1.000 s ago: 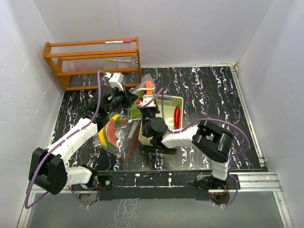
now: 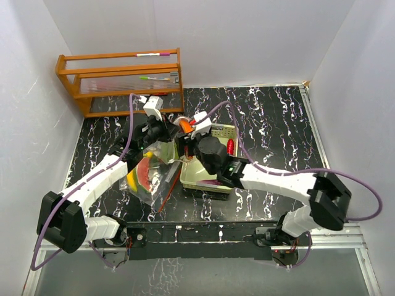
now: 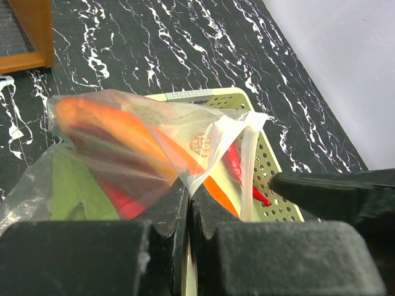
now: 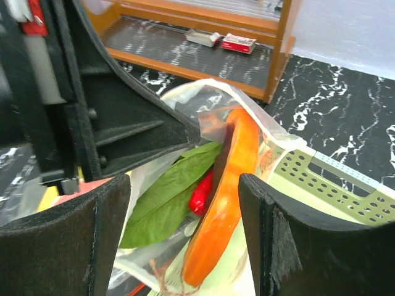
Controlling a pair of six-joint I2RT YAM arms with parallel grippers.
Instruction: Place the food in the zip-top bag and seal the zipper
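The clear zip bag [image 2: 145,182] holds food: a watermelon slice, banana and green leaf [image 4: 166,203] show, plus an orange carrot-like piece [image 4: 225,203] and a red piece [image 4: 200,196] near its mouth. My left gripper is shut on the bag's upper edge, pinching the plastic. My right gripper stands open at the bag's mouth, facing the orange piece. A red chili [image 3: 233,161] lies in the green basket [image 3: 266,160] to the right of the bag.
A wooden rack [image 2: 120,77] stands at the back left with markers and small boxes. The marble-patterned counter [image 2: 278,129] is clear at the right. Both arms crowd over the bag and basket.
My right arm has swung round, its elbow moving right, with the gripper now angled toward the bag's mouth from the right. The bag's top with the orange piece has shifted down-left. The left arm is nearly still.
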